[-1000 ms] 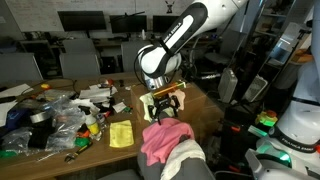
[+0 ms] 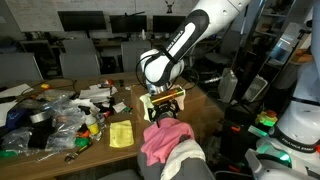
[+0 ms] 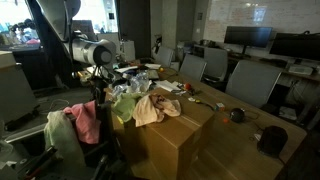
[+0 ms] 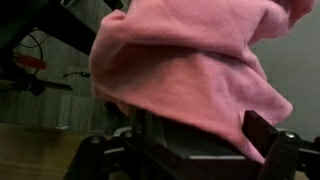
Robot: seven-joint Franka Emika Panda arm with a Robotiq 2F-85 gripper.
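Observation:
A pink cloth (image 4: 190, 60) fills much of the wrist view, its folds running below and between my fingers. In exterior view 1 the same pink cloth (image 2: 165, 139) lies crumpled over a grey surface beyond the table's front edge. My gripper is open, one dark finger on either side of the view. From exterior view 1, the gripper (image 2: 164, 102) points down above the cloth's far end. Whether the fingers touch the cloth cannot be told. In exterior view 2, pink fabric (image 3: 84, 120) hangs below the arm.
On the table lie a yellow cloth (image 2: 121, 133), clear plastic bags (image 2: 64, 122) and several small items. Exterior view 2 shows a green cloth (image 3: 127, 106) and a peach cloth (image 3: 157, 108) at the table's corner. Chairs stand behind.
The arm has shifted only slightly over the last second. The pink cloth lies in about the same place.

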